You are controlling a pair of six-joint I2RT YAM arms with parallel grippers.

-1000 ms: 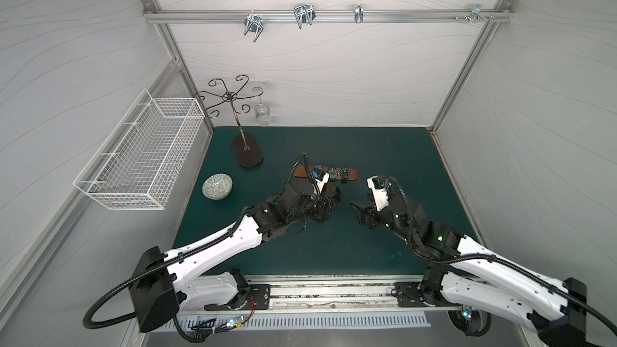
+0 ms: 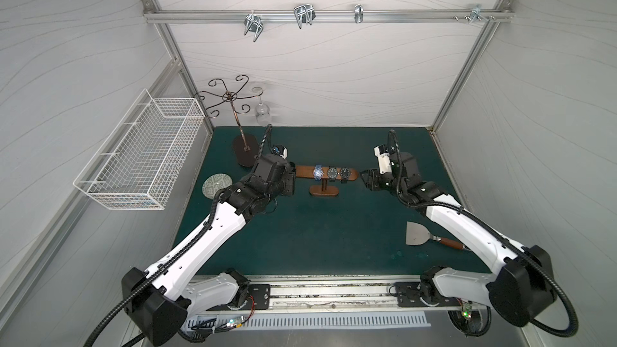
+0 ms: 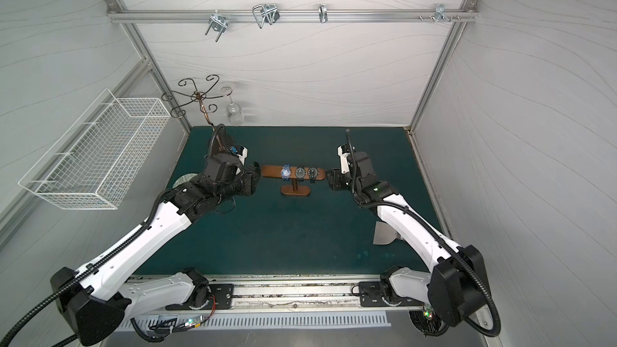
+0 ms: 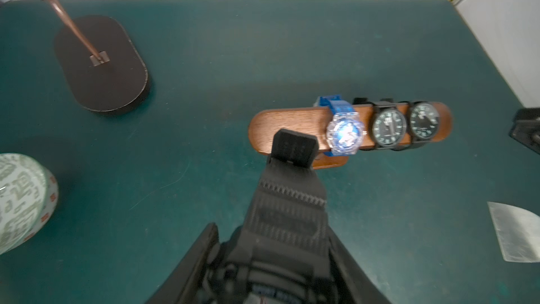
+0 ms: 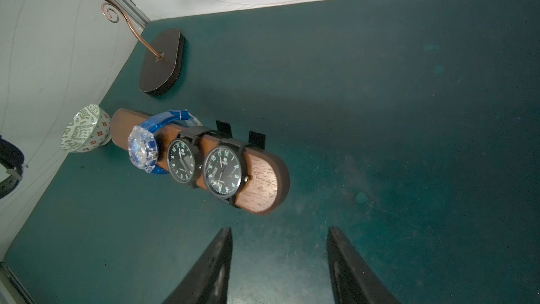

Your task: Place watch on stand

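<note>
A wooden watch stand point(image 2: 303, 172) holds a blue watch point(image 4: 344, 131) and two black watches point(image 5: 222, 171) side by side, with bare wood at its left end. My left gripper is just in front of that left end; a black strap-like piece with ridges fills the middle of its wrist view, and the fingers appear shut on it, probably a watch, though its face is mostly hidden. My right gripper is partly open at the stand's right, nothing between its fingers.
A metal glass holder point(image 2: 246, 149) with a hanging glass stands at back left, a patterned bowl point(image 2: 216, 185) left of the stand. A spatula point(image 2: 417, 233) lies at front right, a white wire basket point(image 2: 115, 189) on the left wall. The table's back right is clear.
My left gripper has moved left toward the stand's left end. My right arm has moved back to beside the stand's right end.
</note>
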